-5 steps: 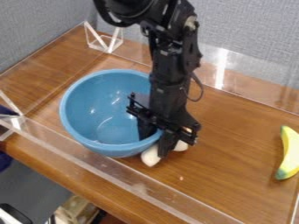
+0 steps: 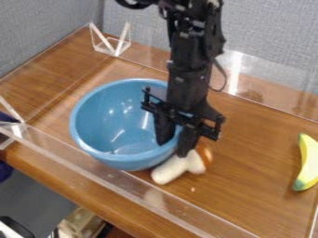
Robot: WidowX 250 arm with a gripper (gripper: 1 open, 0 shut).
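Note:
My black gripper points down at the right rim of a light blue bowl. Its fingers are low, at the bowl's wall; whether they are open or shut on anything is hard to tell. A white object, shaped like a mushroom or toy with an orange part behind it, lies on the wooden surface just right of the bowl, beneath the gripper.
A yellow banana lies at the far right. A clear bracket is at the back left. Clear low walls edge the wooden surface, which is bare between white object and banana.
The gripper has risen slightly and shifted; more of the white object and its orange part now shows. The bowl has moved a little.

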